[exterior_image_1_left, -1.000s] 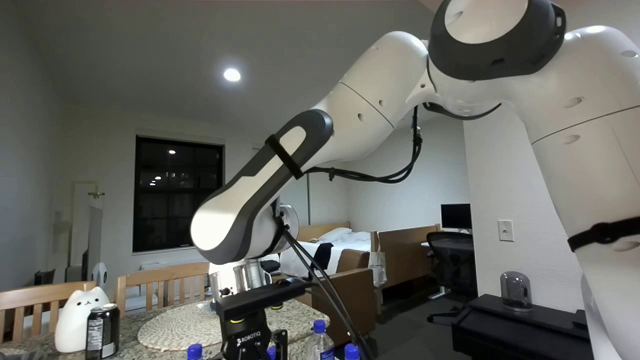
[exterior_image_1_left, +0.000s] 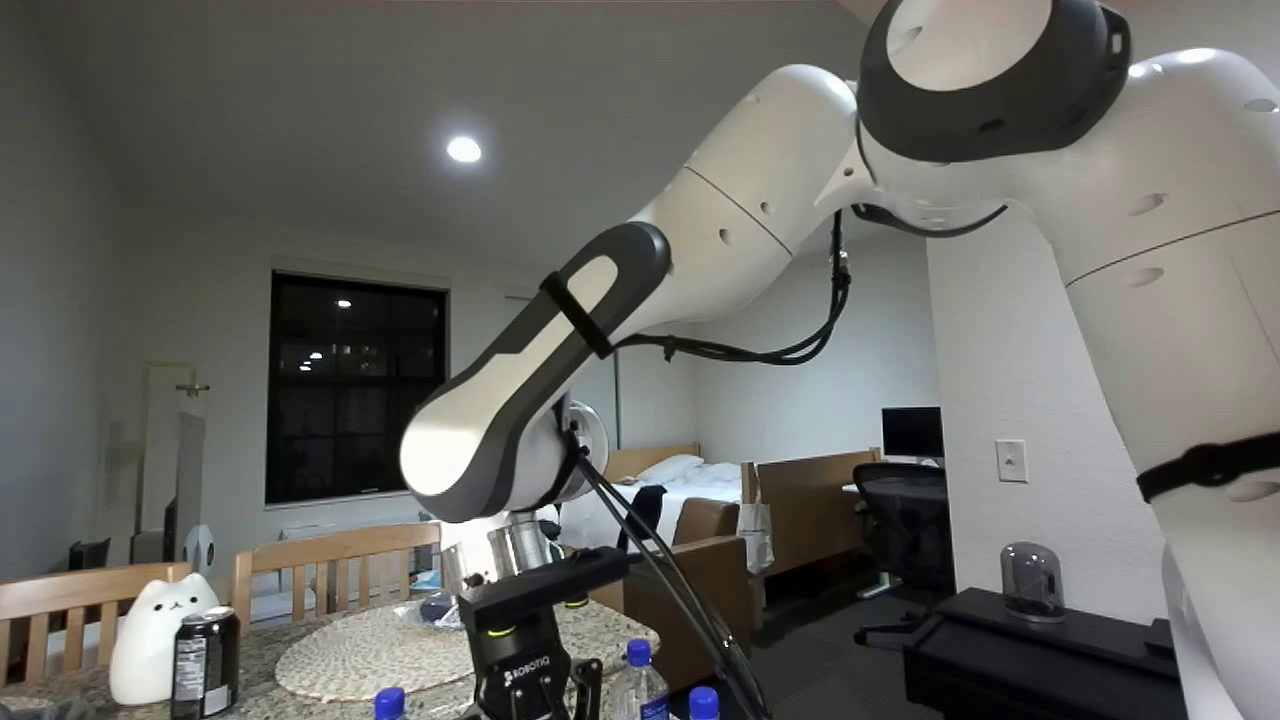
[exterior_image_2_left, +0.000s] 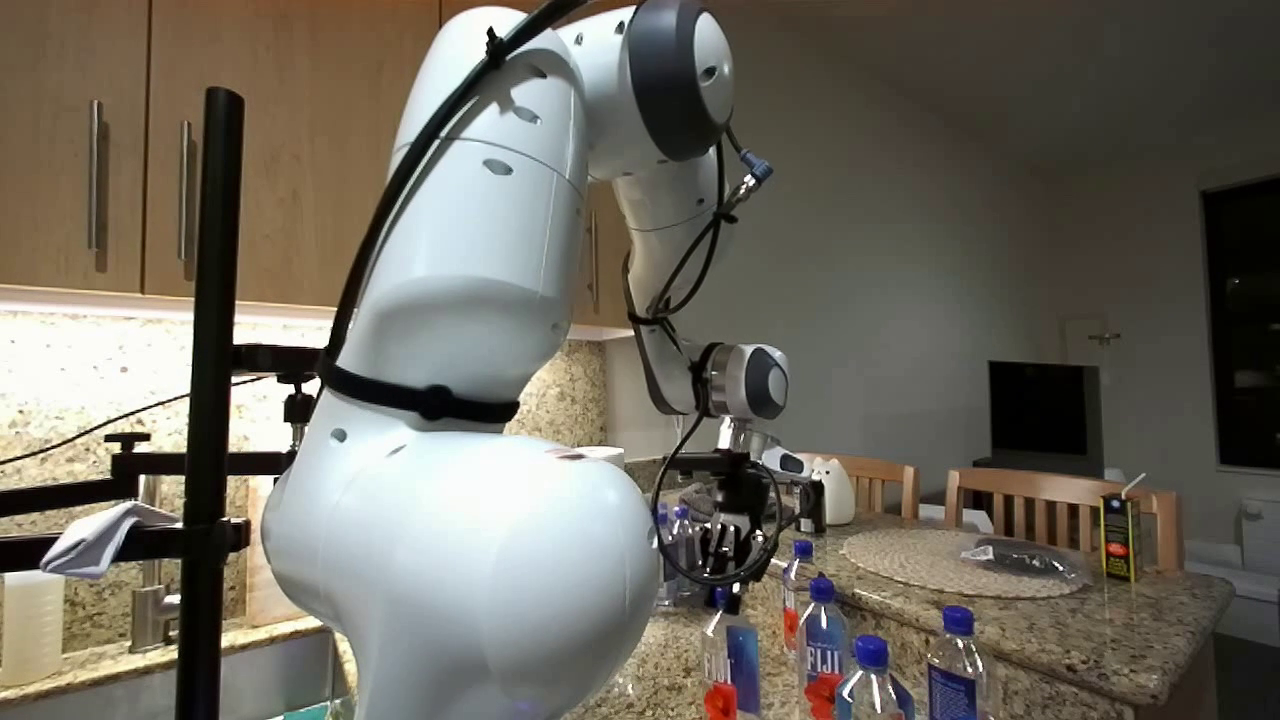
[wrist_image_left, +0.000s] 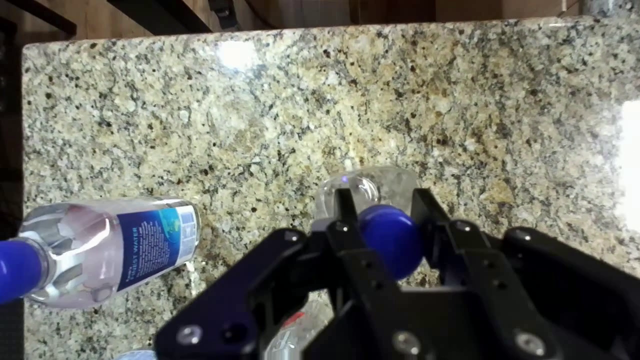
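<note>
In the wrist view, a blue bottle cap (wrist_image_left: 391, 240) sits between the two fingers of my gripper, which is shut on it. Part of the clear bottle (wrist_image_left: 375, 183) shows below the cap; the rest is covered by the fingers. Exterior view 2 has the gripper (exterior_image_2_left: 721, 586) pointing down at the top of a clear water bottle (exterior_image_2_left: 741, 660), which stands about upright. Whether its base touches the counter cannot be told. From exterior view 1 only the gripper's upper part shows at the bottom edge.
Another water bottle (wrist_image_left: 156, 240) stands left in the wrist view, and a further one (wrist_image_left: 300, 330) is partly hidden below. Several bottles, one a front bottle (exterior_image_2_left: 960, 672), crowd the counter in exterior view 2. Bare granite (wrist_image_left: 510, 120) lies toward the wrist view's upper right.
The arm's wrist and gripper have shifted right and slightly up in exterior view 1. A blue cap seen beside the gripper earlier no longer shows there.
</note>
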